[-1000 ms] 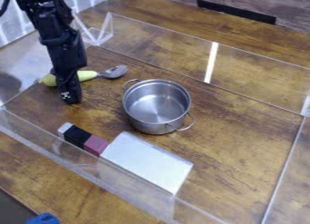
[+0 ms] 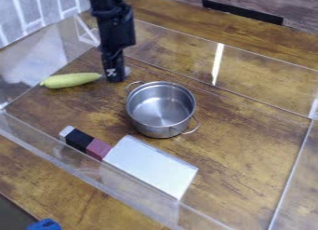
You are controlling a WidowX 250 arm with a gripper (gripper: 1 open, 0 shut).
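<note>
My black gripper [image 2: 115,72] reaches down from the top left over the back left of the enclosed wooden work area, its fingers appearing shut. A pale yellow-green corn-like object [image 2: 70,80] lies on the wood to its lower left. A silvery item, a spoon in shape, is mostly hidden around the fingertips; whether it touches them is unclear. A steel pot [image 2: 161,109] with two handles stands empty at about the centre.
Clear plastic walls ring the area. At the front lie a white slab [image 2: 151,168] and a dark-and-maroon block [image 2: 86,142]. The wood right of the pot is bare. A blue object [image 2: 44,223] sits at bottom left.
My gripper has moved right and less far up in the view, toward the back, from in front of the yellow-green object, which now shows more fully.
</note>
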